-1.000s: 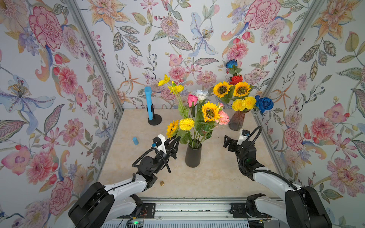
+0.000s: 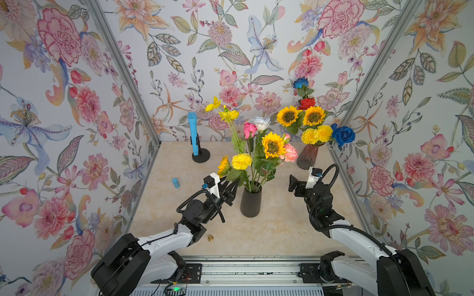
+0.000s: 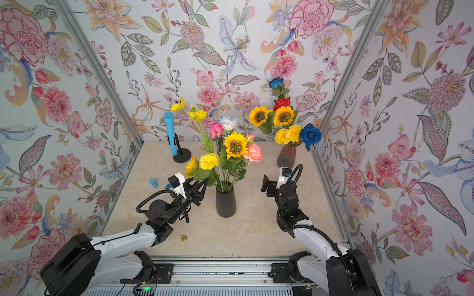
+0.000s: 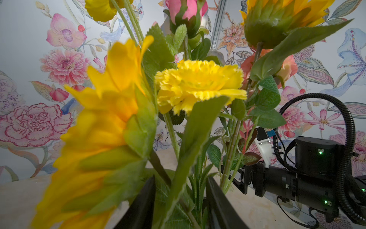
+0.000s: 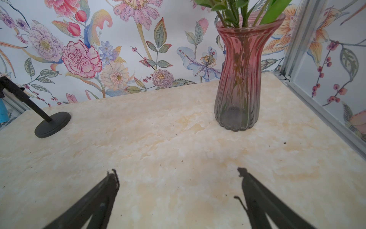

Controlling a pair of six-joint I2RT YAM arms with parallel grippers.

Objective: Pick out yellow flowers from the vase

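The dark grey vase (image 2: 250,203) stands mid-table with a mixed bunch. Its yellow blooms include a carnation (image 2: 241,161), a front-facing sunflower (image 2: 273,145), a sunflower (image 2: 223,166) leaning left and thin-stemmed yellow flowers (image 2: 228,115) at the top. At the bunch's left side, below the leaning sunflower, is my open left gripper (image 2: 233,186). In the left wrist view that sunflower (image 4: 103,141) fills the left, and a stem with a long leaf (image 4: 190,156) runs between the open fingers; I cannot tell how deep. My right gripper is open over bare table, empty.
A ribbed pink-grey vase (image 5: 240,76) with sunflowers, yellow carnations and blue and red roses stands at the back right. A blue microphone (image 2: 193,133) on a black stand is back left. A blue cylinder (image 2: 175,183) and a small brass piece (image 2: 210,237) lie left.
My left gripper has shifted slightly right and toward the bunch, and the leaning sunflower has turned a little. The right arm has moved slightly left.
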